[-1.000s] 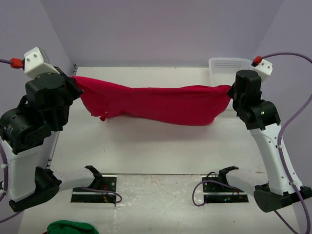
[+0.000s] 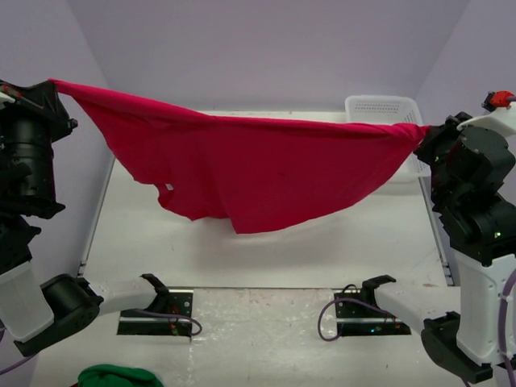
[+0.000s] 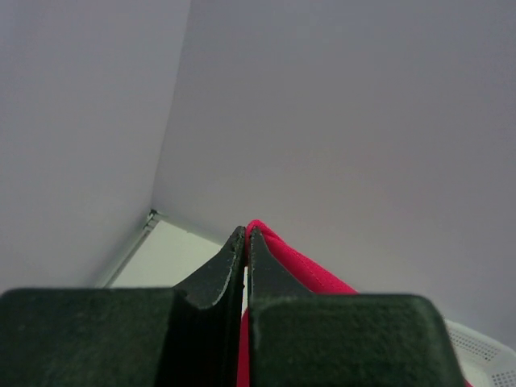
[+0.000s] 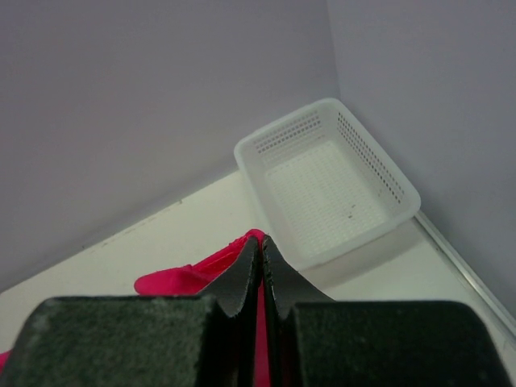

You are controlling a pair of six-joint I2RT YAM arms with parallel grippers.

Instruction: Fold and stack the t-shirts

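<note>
A red t-shirt [image 2: 266,173] hangs stretched wide in the air above the white table [image 2: 266,258], a small pale tag near its lower left. My left gripper is shut on its upper left corner, seen at the fingertips in the left wrist view. My right gripper grips the upper right corner, shut, with red cloth folded over at its tips. The top view shows both arms far apart at the sides.
A white basket [image 2: 382,110] stands at the back right, partly hidden by the shirt. Green cloth [image 2: 118,376] lies at the bottom left of the top view. Walls bound the table at the back and sides.
Both arms have moved outward and the held corners higher in the top view; the shirt is spread wider and shows more of its body hanging down.
</note>
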